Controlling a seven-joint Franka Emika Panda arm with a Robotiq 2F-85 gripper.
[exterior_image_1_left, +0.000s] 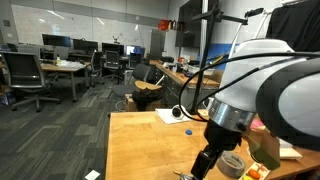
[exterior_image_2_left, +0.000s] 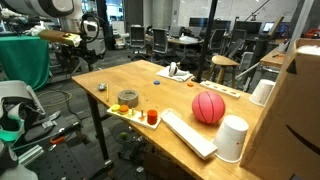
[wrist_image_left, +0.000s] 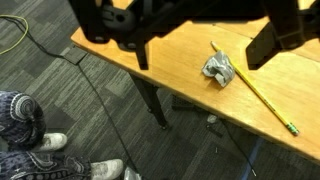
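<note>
In the wrist view my gripper stands open, with a wide gap between its dark fingers. A crumpled silvery-grey lump shows beyond the gap, nearer the right finger, lying on the wooden table by its edge. Beside it lies a yellow pencil, slanting toward the edge. No contact between fingers and lump shows. From exterior view 1, the white arm reaches over the table's near part, its dark wrist covering much of the gripper. Part of the lump shows at the bottom border.
A grey tape roll, a pink ball, a white tray and white cups stand on the table. Several coloured pieces lie on a white strip. The table's middle is mostly clear.
</note>
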